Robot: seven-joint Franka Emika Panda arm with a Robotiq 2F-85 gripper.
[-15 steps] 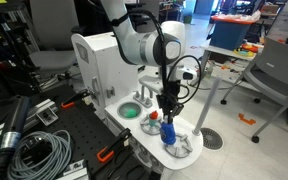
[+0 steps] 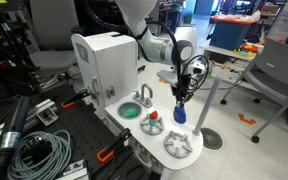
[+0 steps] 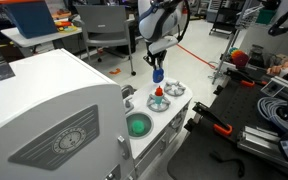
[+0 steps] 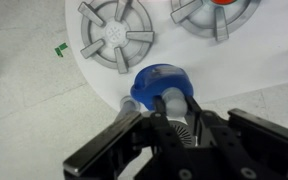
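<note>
A blue object [image 2: 180, 116] hangs upright beneath my gripper [image 2: 181, 101], near the counter's right edge by the white post. The wrist view shows its pale rounded top [image 4: 174, 98] between the fingers, so my gripper is shut on it. Below that top spreads its blue body [image 4: 162, 80], next to but not over the nearer burner [image 4: 117, 33]. The second exterior view shows the blue object [image 3: 158, 75] behind the burners. Whether its base touches the counter, I cannot tell.
On the other burner [image 2: 152, 126] sits a small red item [image 2: 153, 116]. A green sink bowl [image 2: 130, 110] with a faucet [image 2: 144, 96] lies farther left, beside the white cabinet [image 2: 104, 65]. The front burner [image 2: 178, 145] is bare.
Over the last second my arm has carried the blue object from near the front burner back toward the counter's far right edge. Since about a second ago it has shifted farther back, along with the arm.
</note>
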